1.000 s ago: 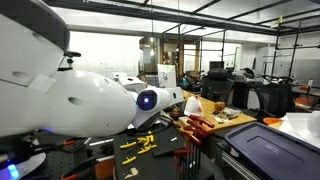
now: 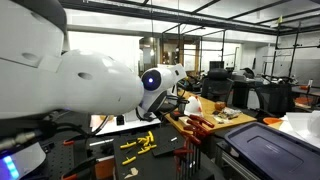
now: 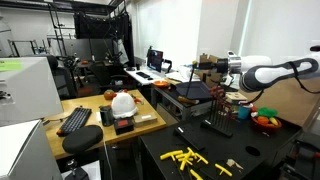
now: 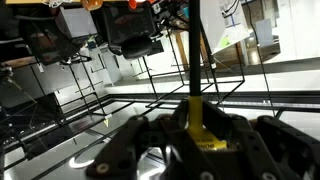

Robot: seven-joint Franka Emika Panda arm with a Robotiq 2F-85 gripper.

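Observation:
The gripper shows as dark shapes at the bottom of the wrist view, shut around a slim tool with a yellow part (image 4: 203, 122) and a black shaft (image 4: 195, 50). The tool is a T-handle hex key. That view looks up toward the ceiling beams, so the hand is tilted well away from the table. In exterior view 2 the dark gripper (image 3: 204, 68) hangs at the end of the white arm, above the table's back part and clear of it. The arm hides most of the hand in exterior view 1.
Several yellow pieces (image 3: 185, 157) lie loose on the black table. A red-and-black rack (image 2: 190, 152) stands near a dark tray (image 2: 270, 150). An orange-red bowl (image 3: 268, 122) with colourful things is at the right. A wooden desk (image 3: 140, 124) lies beyond.
In exterior view 1 the arm's far end has risen and shifted slightly right. The yellow pieces and the rack have stayed in place.

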